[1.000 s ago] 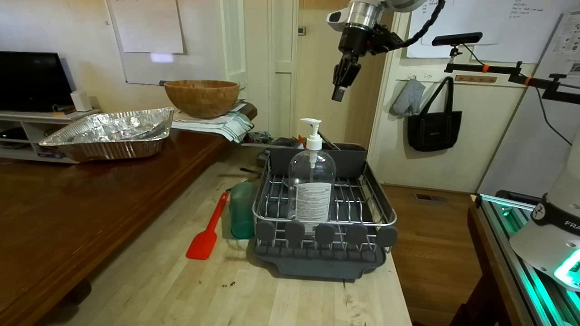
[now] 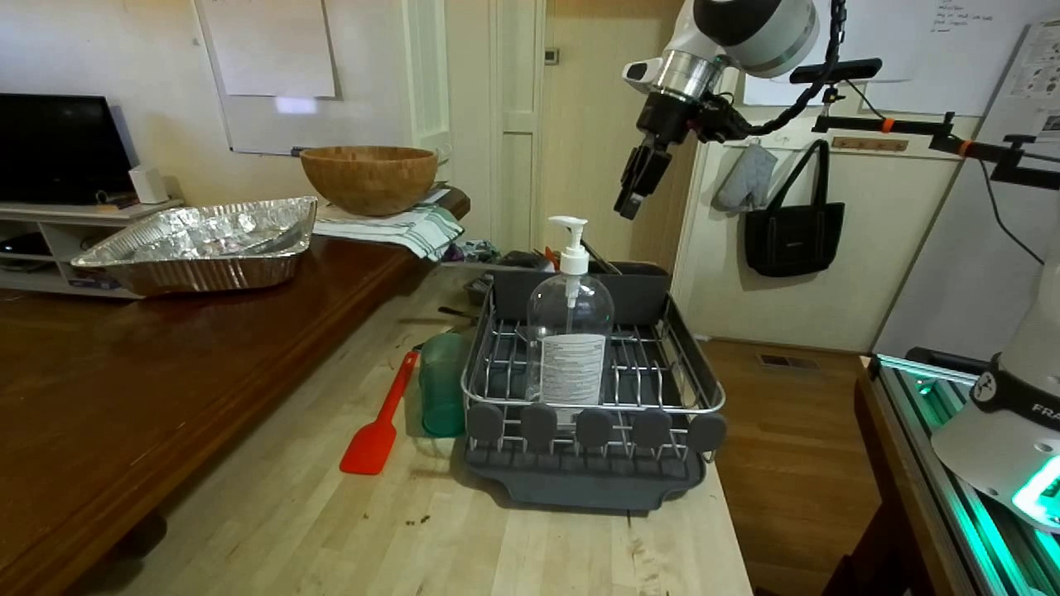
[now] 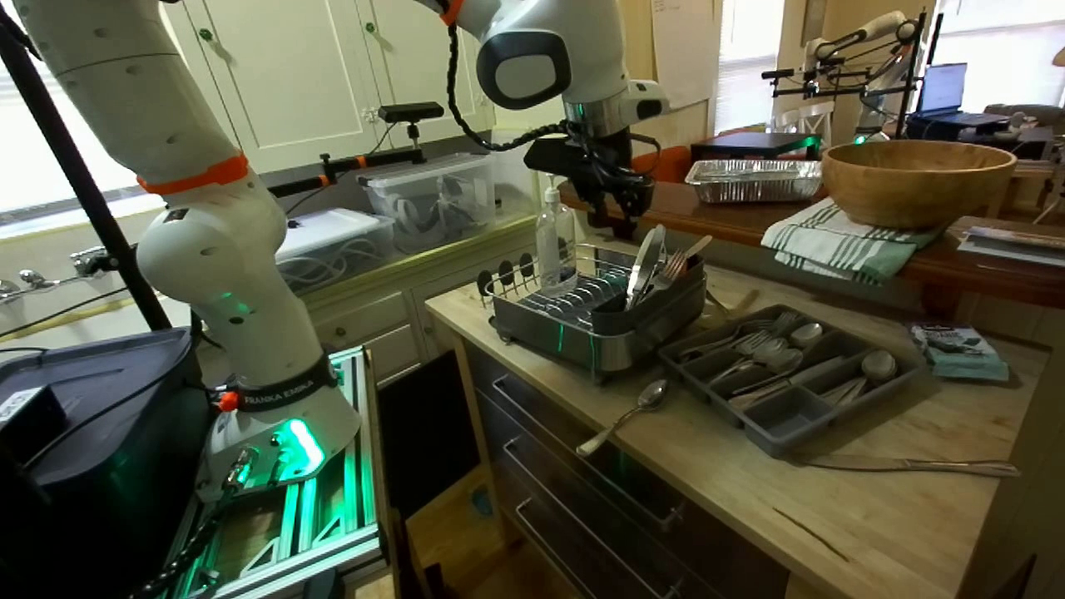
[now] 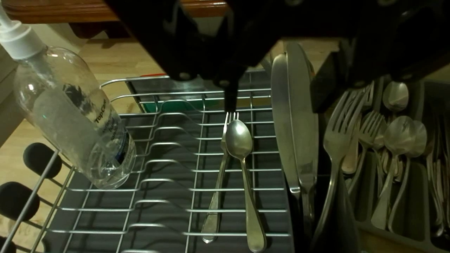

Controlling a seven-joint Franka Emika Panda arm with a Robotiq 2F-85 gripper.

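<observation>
My gripper hangs open above the dish rack, nothing between its fingers; exterior view 2 also shows the gripper over the rack's cutlery end. Beneath it, in the wrist view, a fork and a spoon lie side by side on the wires. Two knives and another fork stand in the holder at the rack's edge. A clear pump bottle is upright on the wires. My own fingers cover part of the rack's far side.
A grey cutlery tray with forks and spoons sits beside the rack. A loose spoon and a knife lie on the counter. The red spatula and green cup are along the rack's other side.
Compared with a second ago, my gripper is lower and slightly farther right in exterior view 1, and tilted more. The rack, bottle, spatula and cup have not moved.
</observation>
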